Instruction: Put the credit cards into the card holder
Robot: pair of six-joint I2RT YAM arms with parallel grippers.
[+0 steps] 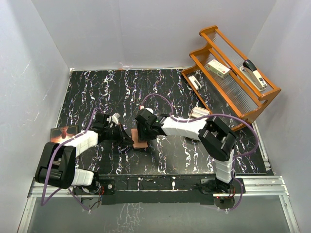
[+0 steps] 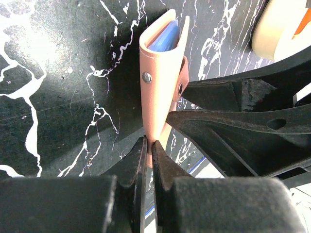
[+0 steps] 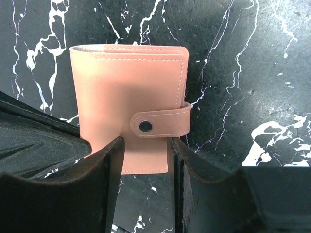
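The pink card holder (image 1: 138,139) is folded and stands on edge between the two arms, its snap strap (image 3: 160,122) closed. Something blue (image 2: 166,38), likely a card, shows inside its open end. My left gripper is shut on a thin edge of the holder. The right gripper is part open, its fingertips close against the holder's face near the snap, with the pink leather visible in the gap. Whether those fingertips touch the holder, I cannot tell.
A wooden shelf (image 1: 233,73) stands at the right, bearing a white box (image 1: 218,68) and other items. Behind the right arm is a cream-coloured object (image 1: 199,112). A dark picture (image 1: 64,133) lies at the left. The back middle of the black marbled table (image 1: 112,92) is clear.
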